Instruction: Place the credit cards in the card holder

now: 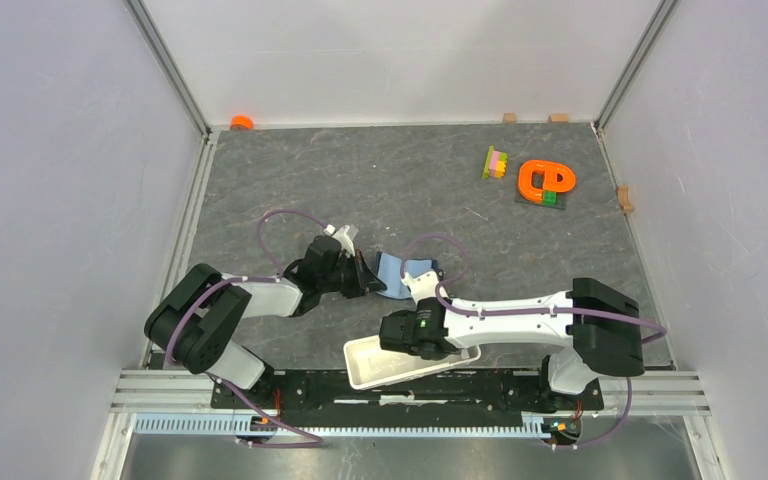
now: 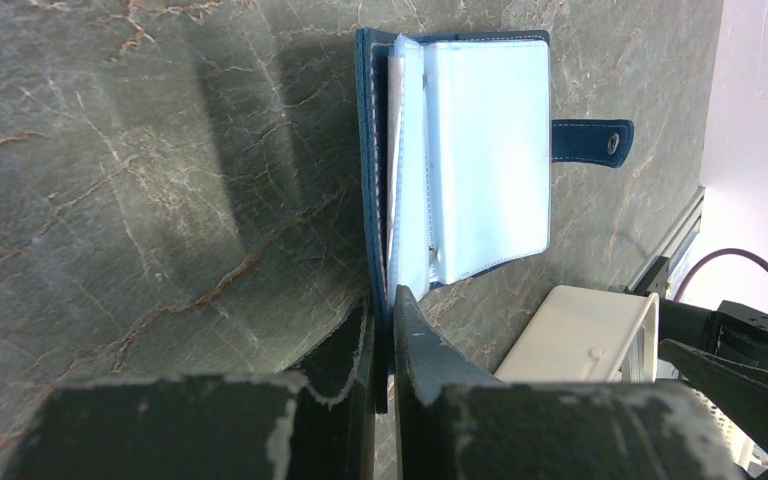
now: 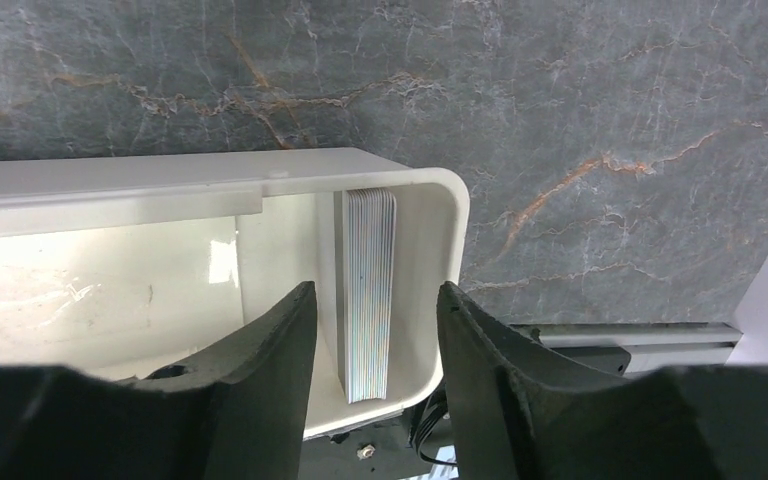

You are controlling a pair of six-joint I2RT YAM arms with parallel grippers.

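Observation:
A dark blue card holder with pale blue inner pages [image 2: 492,150] lies opened up on the table, its snap strap [image 2: 592,142] pointing right. My left gripper is shut on the near corner of its cover; in the top view the holder [image 1: 392,275] sits right at that gripper's tip. In the right wrist view a stack of cards [image 3: 368,295] stands on edge inside the white tray [image 3: 460,225], near its end wall. My right gripper hovers over the tray, open, with the stack showing between its fingers and nothing gripped.
A pink, yellow and green block toy [image 1: 495,163] and an orange shape on a dark base [image 1: 547,182] lie at the far right. An orange piece [image 1: 242,122] sits at the back left. Most of the table's back half is clear.

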